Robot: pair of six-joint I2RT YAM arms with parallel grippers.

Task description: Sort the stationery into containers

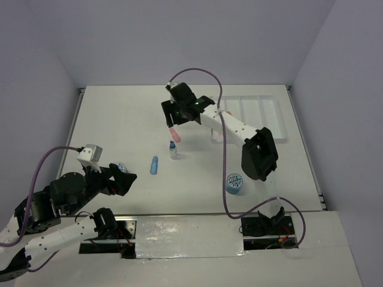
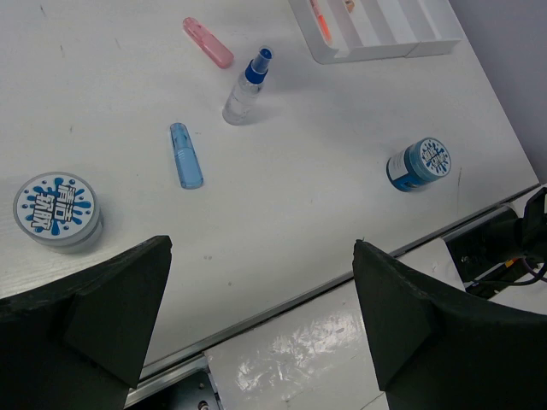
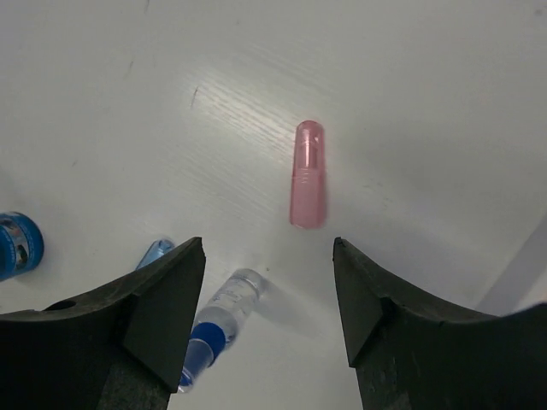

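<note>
A pink marker [image 3: 308,175] lies on the table below my right gripper, which is open and empty. In the top view, that gripper [image 1: 170,113] hovers just behind the marker [image 1: 175,134]. A blue marker [image 2: 186,156] lies nearer the front, and a clear spray bottle [image 2: 248,86] with a blue cap is close by. The white divided tray [image 1: 272,119] is at the back right, partly hidden by my right arm; an orange item [image 2: 320,19] shows in one compartment. At the front left, my left gripper stands open with nothing between its fingers.
One blue-lidded jar [image 1: 234,183] stands at the front right. Another jar [image 2: 58,211] sits near my left gripper, mostly covered by it in the top view. The table's back left is clear.
</note>
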